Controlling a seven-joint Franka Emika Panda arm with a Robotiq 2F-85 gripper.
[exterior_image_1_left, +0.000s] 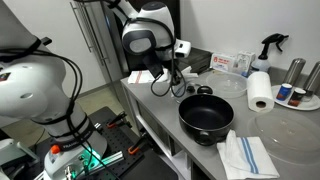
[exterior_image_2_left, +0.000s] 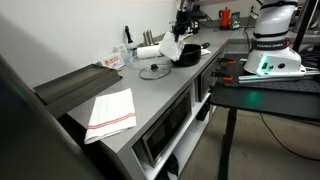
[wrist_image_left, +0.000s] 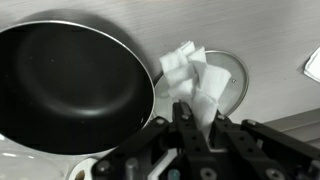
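A crumpled white cloth or paper (wrist_image_left: 205, 85) is pinched in my gripper, which is shut on it. In exterior view 2 the same white piece (exterior_image_2_left: 172, 47) hangs below the hand. To the left in the wrist view stands a black pot (wrist_image_left: 75, 90), empty inside. A clear glass lid (wrist_image_left: 240, 80) lies on the counter beside the pot, partly covered by the white piece. Exterior view 1 has the arm's hand raised behind the black pot (exterior_image_1_left: 206, 115); its fingertips are hard to make out there.
A striped white towel (exterior_image_1_left: 248, 157) lies at the counter's front edge, right of the pot. Farther back are a paper towel roll (exterior_image_1_left: 260, 92), a clear container (exterior_image_1_left: 223, 84) and a white tray of small cups (exterior_image_1_left: 297, 97). A large clear lid (exterior_image_1_left: 290, 132) rests at the right.
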